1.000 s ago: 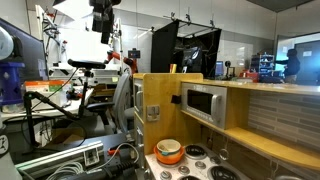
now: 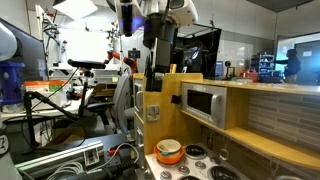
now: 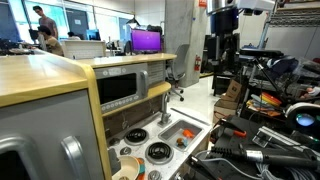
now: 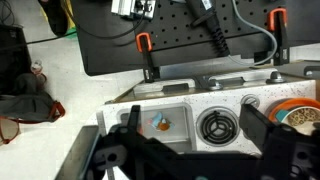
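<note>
No particular object is named. My gripper hangs high over the counter in the wrist view, its two dark fingers wide apart, with nothing gripped between them. It points downward in exterior view 1 (image 2: 155,85) and at the upper right of exterior view 2 (image 3: 216,58). Below it in the wrist view lie a sink (image 4: 185,137) holding a small orange and blue item (image 4: 160,122), and a round burner (image 4: 217,126). Orange and pale bowls (image 4: 297,112) stand at the right edge, partly hidden by a finger.
A microwave (image 2: 204,103) sits in the wooden shelf unit behind the stove. Stacked bowls (image 2: 168,152) occupy the stove's near left corner. A dark table (image 4: 110,50) with cables and clamps borders the counter. Open air surrounds the gripper.
My arm has come down and to the right in exterior view 1, bringing the gripper into view above the counter. The bowls and the stove have not moved.
</note>
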